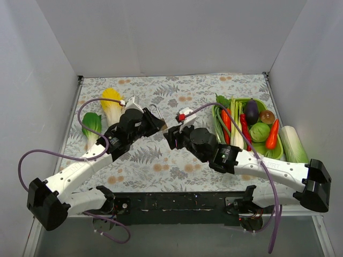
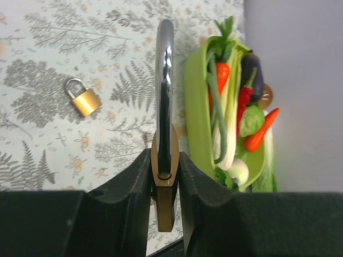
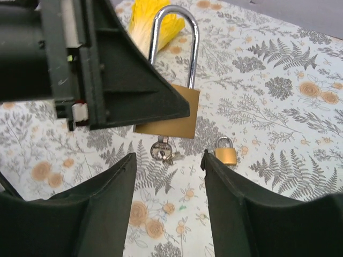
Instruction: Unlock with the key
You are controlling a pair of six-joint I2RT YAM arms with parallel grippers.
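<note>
My left gripper (image 1: 160, 125) is shut on a large brass padlock (image 3: 182, 112), holding it above the table. The padlock's long steel shackle points up; one leg's lower end is hidden behind a left finger in the right wrist view, so I cannot tell whether it is locked. A key (image 3: 165, 140) sticks out of the body's underside, with a ring (image 3: 159, 150) and another small metal piece (image 3: 172, 158) hanging from it. My right gripper stands open, its fingers on either side of the ring, apparently touching nothing.
A small brass padlock (image 2: 87, 102) lies on the patterned table. A green basket (image 2: 197, 123) of vegetables is at the right, with a napa cabbage (image 1: 293, 144) beside it. Yellow cabbage (image 1: 111, 107) and bok choy (image 1: 92, 127) lie at the left. The table's middle is mostly clear.
</note>
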